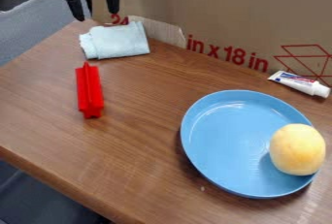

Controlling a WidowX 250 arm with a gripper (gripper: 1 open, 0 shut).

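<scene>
My gripper [95,15] hangs open at the top left, above a folded pale grey-blue cloth [115,42] and apart from it, with nothing between its fingers. A long red object [89,90] lies lengthwise on the left part of the wooden table [130,141]. On the right, a blue plate [227,145] holds a round pale yellow object [297,150] near its right side. A white toothpaste tube [300,83] lies at the back right, beside the cardboard.
A cardboard box [234,24] stands along the back of the table. The table's front left edge drops to a dark area. The middle of the table is clear.
</scene>
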